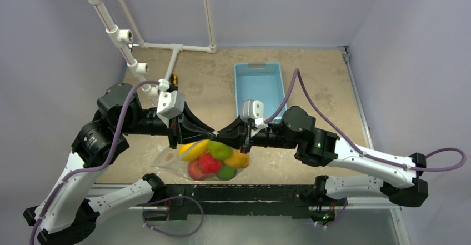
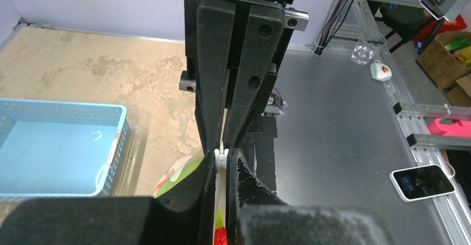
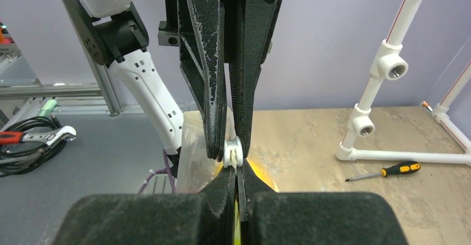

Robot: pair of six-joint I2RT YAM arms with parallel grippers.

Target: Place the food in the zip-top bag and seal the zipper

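Note:
The clear zip top bag (image 1: 172, 166) hangs below my two grippers, with yellow, green, red and orange food (image 1: 210, 163) inside. My left gripper (image 1: 214, 132) is shut on the white zipper slider (image 2: 221, 158), which shows between its fingertips in the left wrist view. Tip to tip with it, my right gripper (image 1: 218, 133) is shut on the bag's thin top edge (image 3: 235, 186). The right wrist view has the slider (image 3: 233, 151) right at the meeting point of both sets of fingers. How far the zipper is closed cannot be made out, since the fingers cover its line.
Behind the right gripper stands an empty light blue basket (image 1: 242, 95). A white pipe frame (image 1: 118, 36) rises at the back left, with a screwdriver (image 3: 402, 168) lying near its base. The tan board is clear to the right of the bag.

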